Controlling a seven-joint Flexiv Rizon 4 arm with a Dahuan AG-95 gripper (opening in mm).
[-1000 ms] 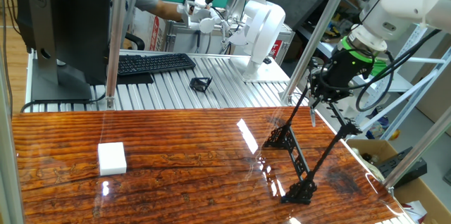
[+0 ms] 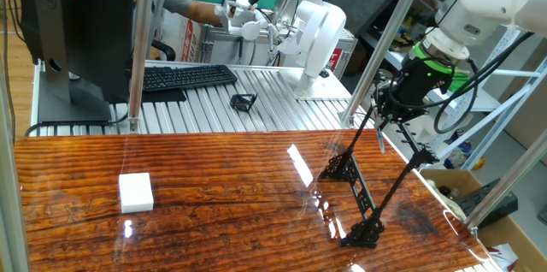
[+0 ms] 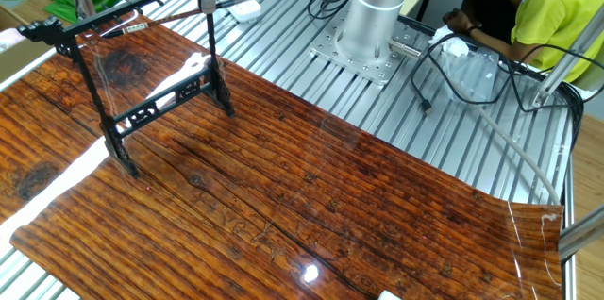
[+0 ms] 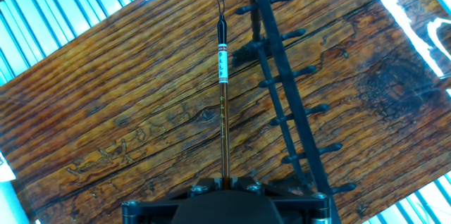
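A brown writing brush (image 4: 224,111) with a white label and a black end with a hanging loop reaches out from my gripper, which is shut on its shaft. In exterior view 2 the brush (image 3: 138,27) hangs above the table near the rack's top bar, with my gripper (image 3: 209,2) over it. The black brush rack (image 3: 168,109) stands upright on the wooden table, pegs along its top bar. In the wrist view the rack's top bar (image 4: 287,76) runs just right of the brush; they look apart, but the depth between them is hard to judge.
A white block (image 2: 136,192) sits on the left of the glossy wooden table (image 2: 205,229). Most of the tabletop away from the rack is clear. Beyond its far edge, a ribbed metal surface carries a keyboard (image 2: 188,77) and a small black stand (image 2: 244,101).
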